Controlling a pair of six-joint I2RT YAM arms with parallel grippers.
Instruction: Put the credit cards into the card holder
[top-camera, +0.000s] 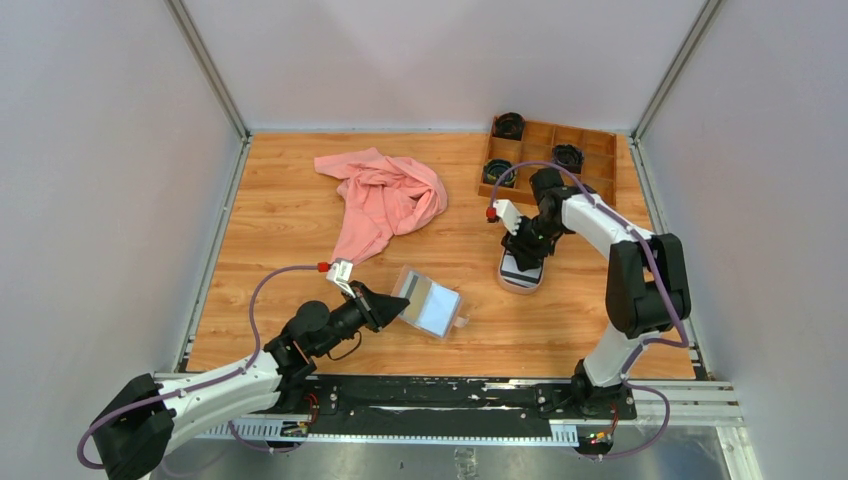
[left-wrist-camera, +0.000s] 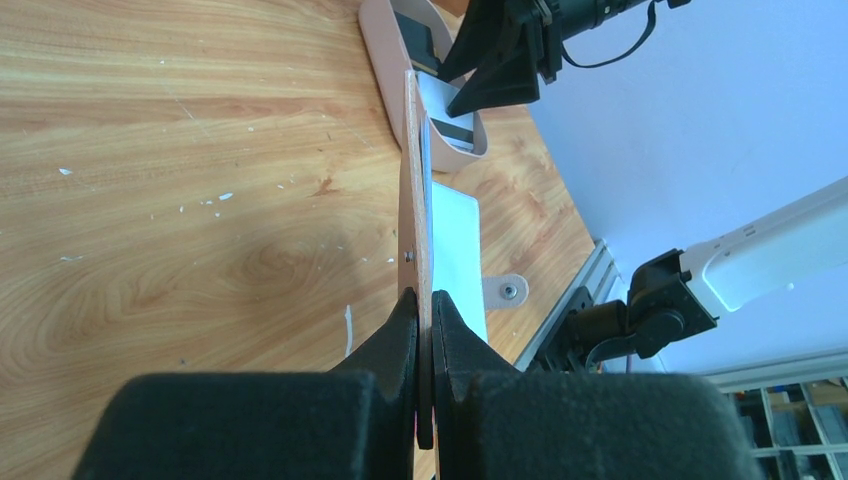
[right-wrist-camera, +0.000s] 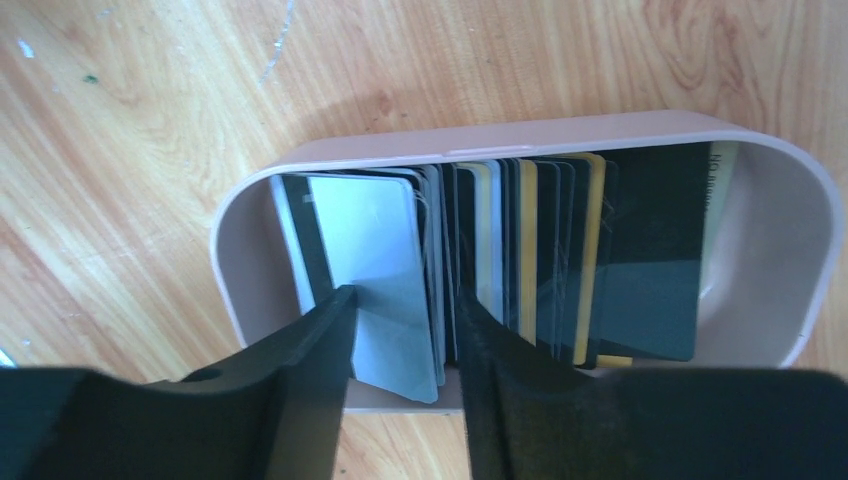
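My left gripper is shut on the thin edge of the card holder, which holds a white card; the holder lies tilted open in the top view. My right gripper is part open over the pink box of stacked cards, its fingertips at the white card at one end. Dark and gold-edged cards fill the rest of the box.
A pink cloth lies at the back left. A wooden compartment tray with several dark round items stands at the back right. Bare table surrounds the box on the near side.
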